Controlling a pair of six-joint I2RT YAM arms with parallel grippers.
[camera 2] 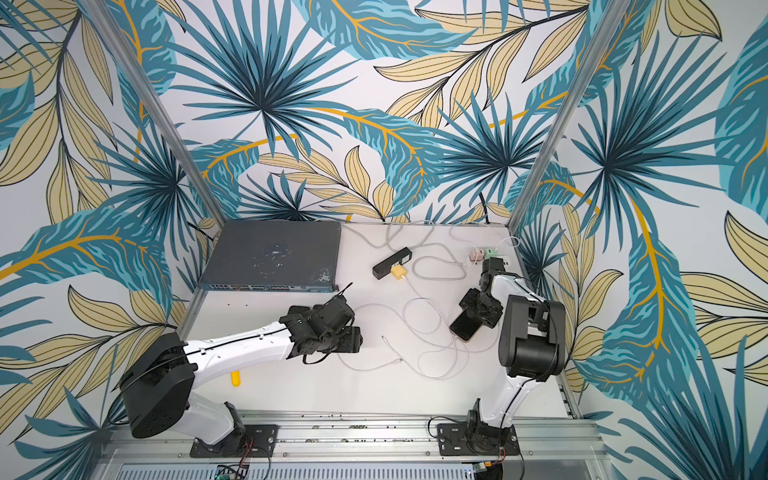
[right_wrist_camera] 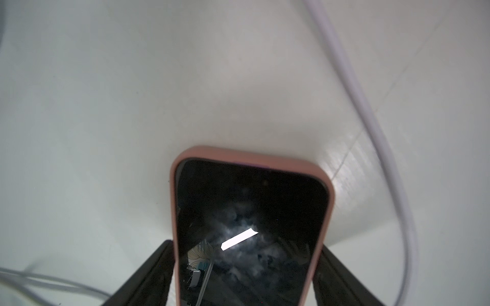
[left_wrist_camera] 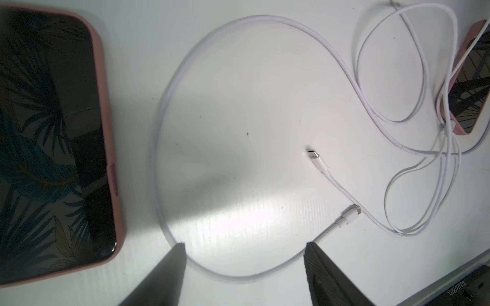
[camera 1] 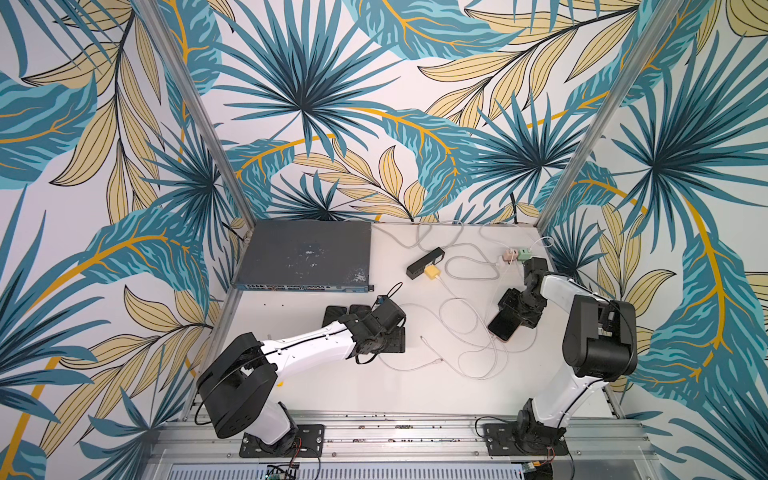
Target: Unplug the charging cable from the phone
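Observation:
A pink-cased phone (right_wrist_camera: pixel 245 224) lies screen up at the table's right. My right gripper is over it, its fingers at both long sides, partly open; whether they touch is unclear. The phone's bottom end shows a white cable plug in the left wrist view, at the phone (left_wrist_camera: pixel 467 86). My left gripper is open above the middle-left table, beside a second pink-cased phone (left_wrist_camera: pixel 51 142), with nothing between its fingers. Loose white cable ends (left_wrist_camera: pixel 319 162) lie between the two phones.
A dark network switch (camera 1: pixel 304 256) fills the back left. A black power strip (camera 1: pixel 420 265) with a yellow adapter (camera 1: pixel 432 271) sits at the back middle. Tangled cables spread across the middle. The front of the table is mostly clear.

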